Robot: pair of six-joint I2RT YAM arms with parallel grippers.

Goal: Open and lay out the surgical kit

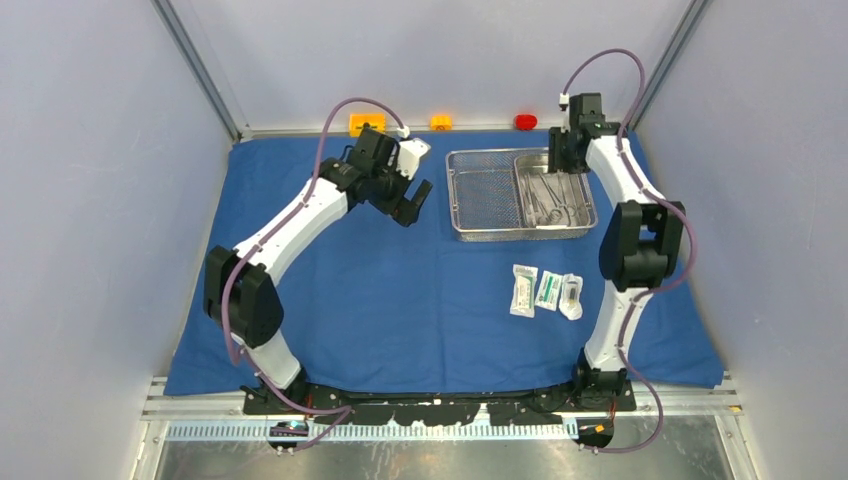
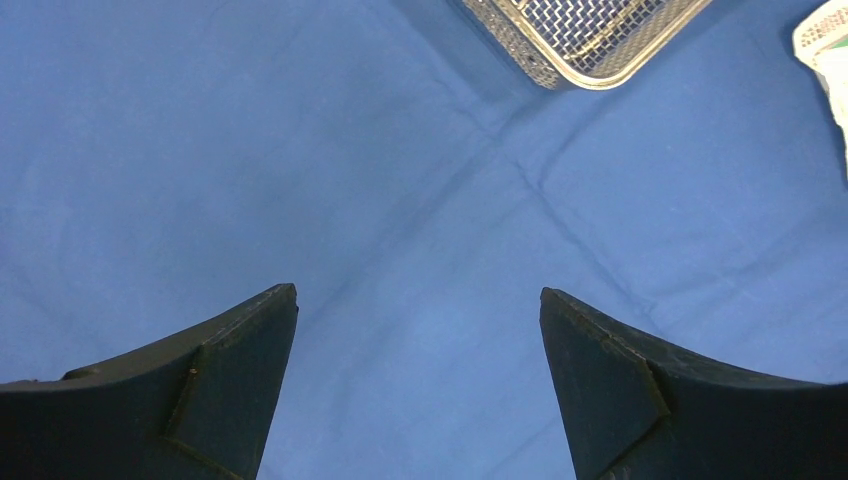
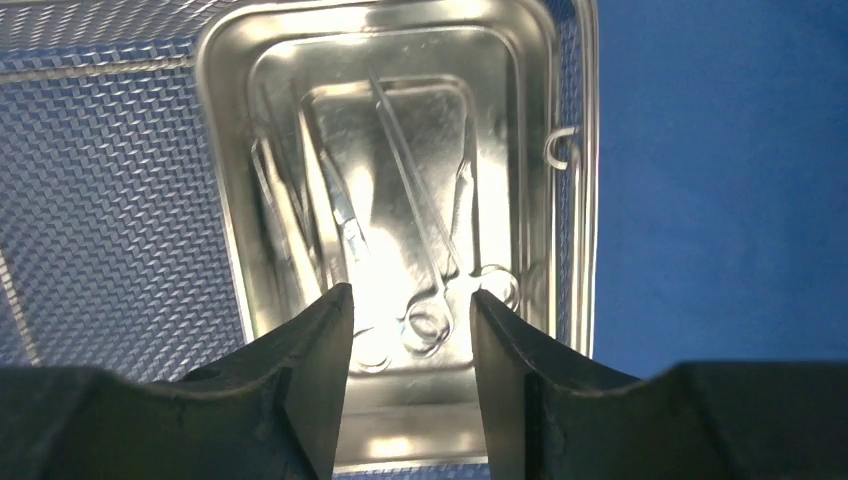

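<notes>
A wire-mesh basket [image 1: 480, 195] holds a steel tray [image 3: 400, 390] on its right side, with several instruments in it, among them ringed clamps [image 3: 430, 310] and slender tools [image 3: 290, 220]. My right gripper [image 1: 560, 150] is over the tray's far part in the top view, fingers part open, nothing seen between them. My left gripper [image 1: 412, 200] stands open and empty above the drape, left of the basket. Three sealed packets, a long one [image 1: 523, 290], a middle one [image 1: 547, 290] and a right one [image 1: 571, 296], lie in a row in front of the basket.
Blue drape [image 1: 390, 310] covers the table and is clear at centre and left. Orange [image 1: 367, 123], yellow [image 1: 441, 123] and red [image 1: 525, 122] pieces stand along the back edge, near the rear wall. Side walls bound the workspace.
</notes>
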